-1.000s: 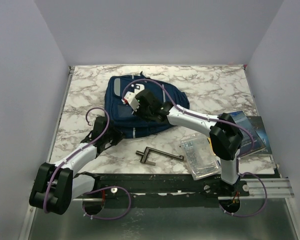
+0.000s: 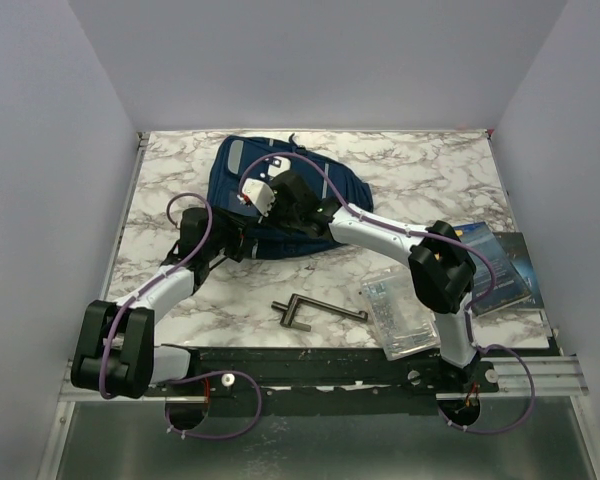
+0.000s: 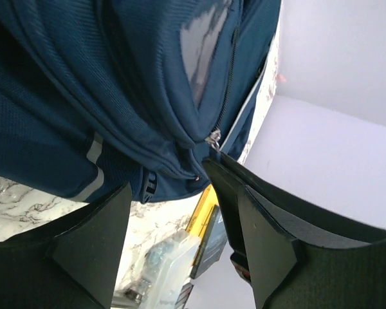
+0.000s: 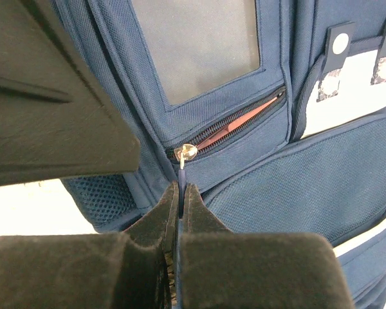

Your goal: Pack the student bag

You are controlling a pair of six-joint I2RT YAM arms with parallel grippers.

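Note:
The navy student bag (image 2: 225, 180) lies on the marble table with a small zip pocket across it. My left gripper is at the bag's front left, fingers apart around nothing clear, with a metal zipper pull by one fingertip. My right gripper is shut at the pocket's zipper pull (image 4: 188, 152); whether it pinches the pull or only touches it is hard to tell. The zipper is partly open, showing pink inside.
An L-shaped metal piece (image 2: 320, 308) lies in front of the bag. A clear pouch (image 2: 395, 315) and several folders or books (image 2: 495, 270) lie at the right. The back right table is clear.
My left gripper has moved up and back onto the bag's front left. The right gripper has shifted slightly, and the bag's outline has moved a little.

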